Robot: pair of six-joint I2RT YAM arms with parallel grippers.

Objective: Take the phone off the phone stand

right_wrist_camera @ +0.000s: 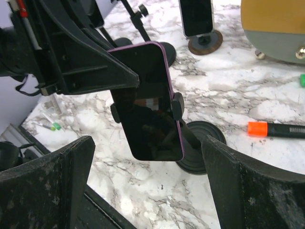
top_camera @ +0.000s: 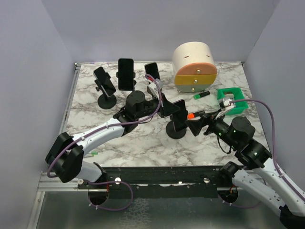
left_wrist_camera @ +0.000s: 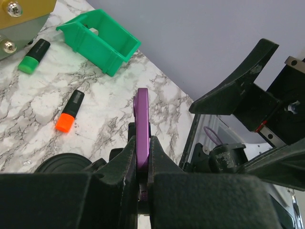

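A black phone with a purple edge [right_wrist_camera: 145, 129] sits in a black stand whose round base [top_camera: 176, 134] is at the centre front of the marble table. My left gripper [top_camera: 172, 107] is shut on the phone's top; in the left wrist view the purple edge [left_wrist_camera: 142, 124] shows between its fingers. The stand's clamp [right_wrist_camera: 177, 107] still touches the phone's side. My right gripper [top_camera: 202, 119] is open just right of the phone, fingers facing it, with nothing between them.
Several other phones on stands [top_camera: 126, 74] stand at the back left. A drawer box [top_camera: 195, 67], a green tray [top_camera: 229, 93], a green marker [left_wrist_camera: 34, 56] and an orange marker [left_wrist_camera: 69, 110] are at the right. The table's front left is mostly clear.
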